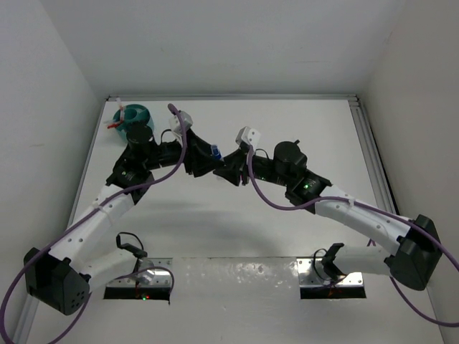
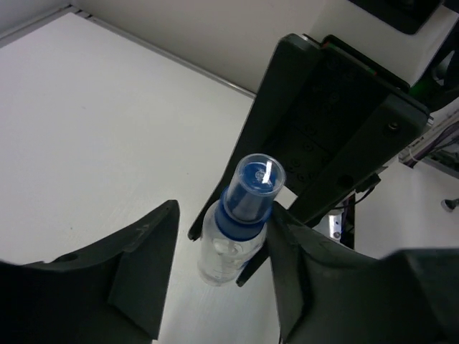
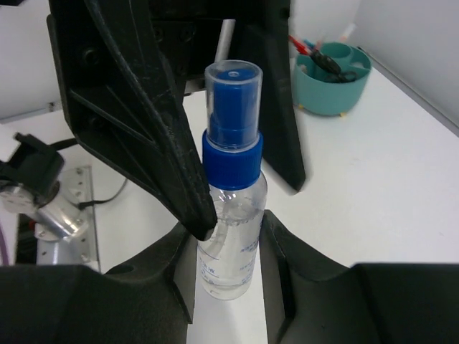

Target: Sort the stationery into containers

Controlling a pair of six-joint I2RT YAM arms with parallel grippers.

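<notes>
A clear bottle with a blue collar and blue top (image 3: pixel 233 165) stands upright between the two grippers. My right gripper (image 1: pixel 224 172) is shut on it, low on the body. My left gripper (image 1: pixel 208 162) surrounds the same bottle from the left, its fingers part open at either side; whether they touch it is unclear. In the top view the bottle (image 1: pixel 215 151) is mostly covered by the left gripper. A teal multi-compartment holder (image 3: pixel 323 97) with red and dark items stands at the back left of the table.
The white table (image 1: pixel 301 122) is clear across the middle and right, with metal rails along its edges. Walls rise at the back and both sides. Cables hang from both arms.
</notes>
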